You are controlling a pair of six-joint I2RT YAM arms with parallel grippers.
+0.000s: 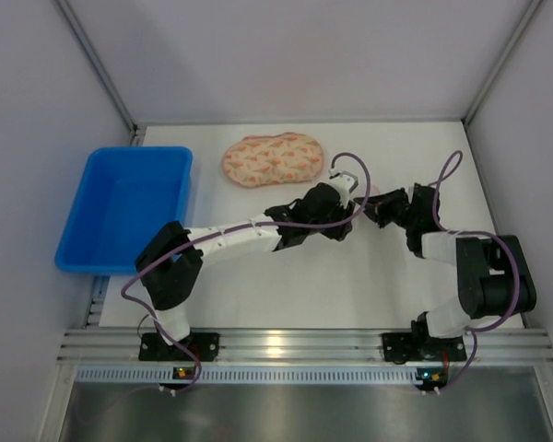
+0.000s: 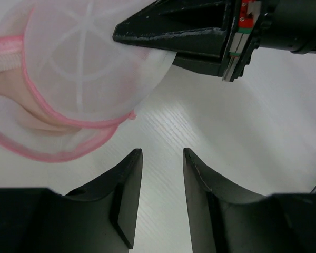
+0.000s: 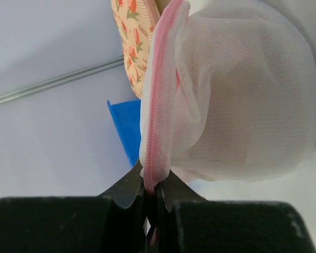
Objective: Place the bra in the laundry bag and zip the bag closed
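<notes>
A white mesh laundry bag (image 2: pixel 79 74) with pink trim fills the upper left of the left wrist view. My right gripper (image 1: pixel 373 207) is shut on the bag's pink-edged strip (image 3: pixel 159 105). My left gripper stands partly open beside the bag, nothing between its fingertips; in the top view it largely hides the bag. A peach patterned cloth item (image 1: pixel 272 161) lies at the back; I cannot tell whether it is the bra.
A blue bin (image 1: pixel 124 207) stands at the left. The white board is clear at the front middle and back right.
</notes>
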